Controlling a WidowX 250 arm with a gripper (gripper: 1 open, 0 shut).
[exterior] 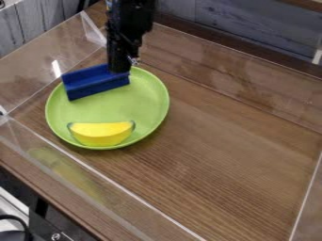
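Note:
A green plate (138, 118) sits on the wooden table at the left. On it lie a long blue block (88, 82) at the back and a yellow banana-like piece (101, 133) near the front. My black gripper (120, 68) comes down from the top, just at the right end of the blue block and overlapping it in view. It looks shut; its fingertips are dark and whether they touch the block cannot be told.
The wooden table (227, 160) is clear to the right of the plate. A wooden back wall (246, 28) runs along the top right, and transparent edging lines the left side.

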